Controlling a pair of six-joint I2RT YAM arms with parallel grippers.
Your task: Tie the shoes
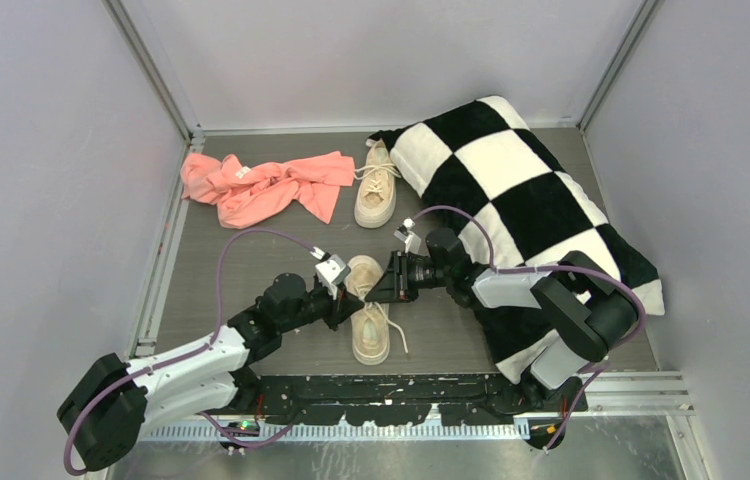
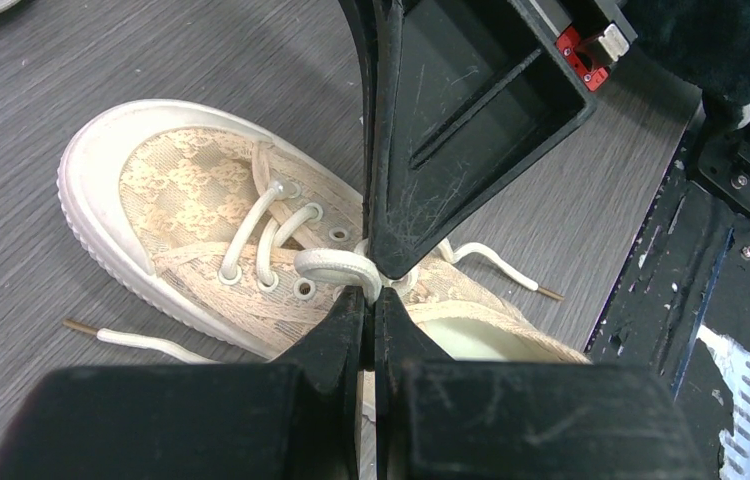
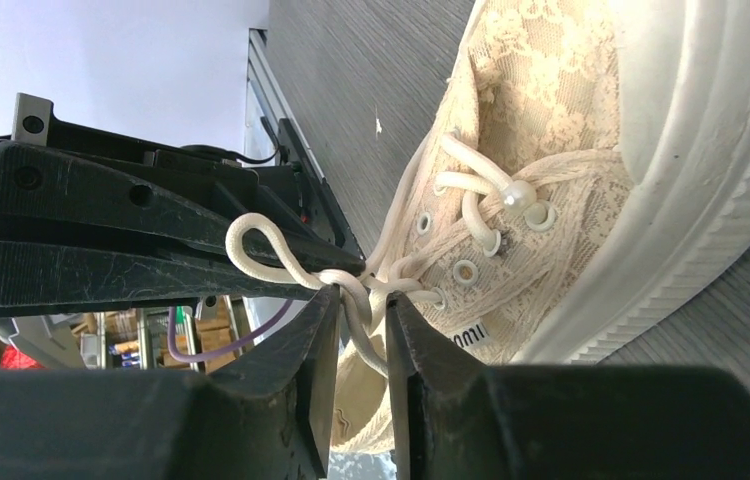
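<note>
A beige lace shoe (image 1: pixel 369 342) lies between my grippers in the top view; a second shoe (image 1: pixel 374 200) lies farther back. My left gripper is shut on a white lace loop (image 2: pixel 326 260) over the near shoe's eyelets. My right gripper is at the same spot, its fingertips close around lace that runs down between them; how far they are apart is hard to tell. A loose lace end (image 2: pixel 511 272) hangs over the shoe's side.
A pink cloth (image 1: pixel 261 188) lies at the back left. A black-and-white checkered cushion (image 1: pixel 496 165) fills the right side, under my right arm. Bare floor (image 1: pixel 211 270) shows on the left.
</note>
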